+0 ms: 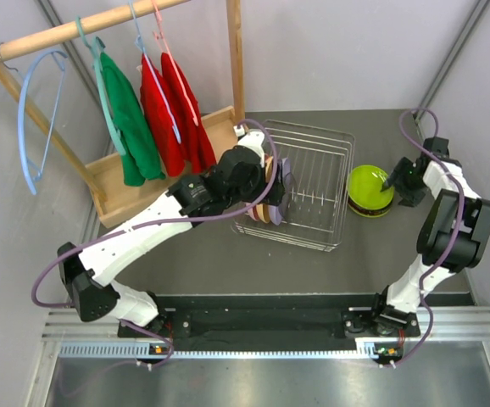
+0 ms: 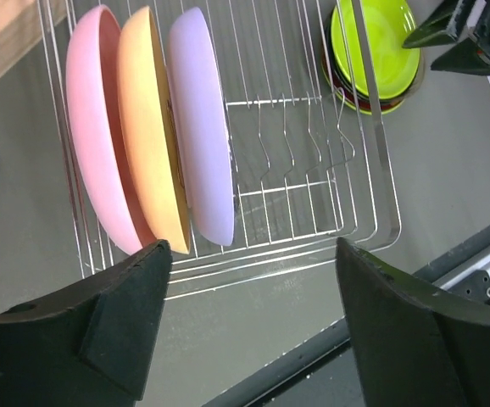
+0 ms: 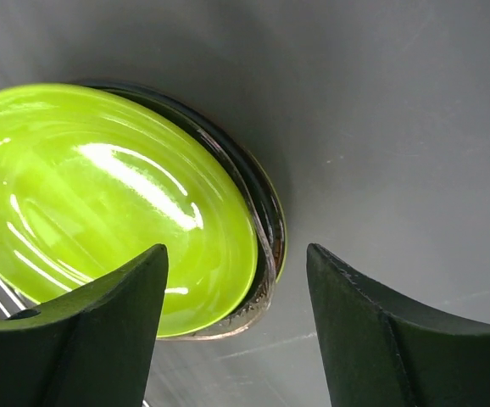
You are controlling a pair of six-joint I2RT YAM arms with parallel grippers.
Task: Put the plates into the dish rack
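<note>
A pink plate, a yellow-orange plate and a purple plate stand on edge at the left end of the wire dish rack. Above and in front of them hangs my left gripper, its fingers apart and nothing between them. A green plate lies on a small stack on the counter, right of the rack; a dark plate shows beneath it. My right gripper hovers at the stack's right edge, part open, with the rims in view beyond its fingertips and nothing gripped.
A wooden clothes stand with hanging red and green clothes is at the left back. The rack's right part is empty. Bare counter lies in front of the rack.
</note>
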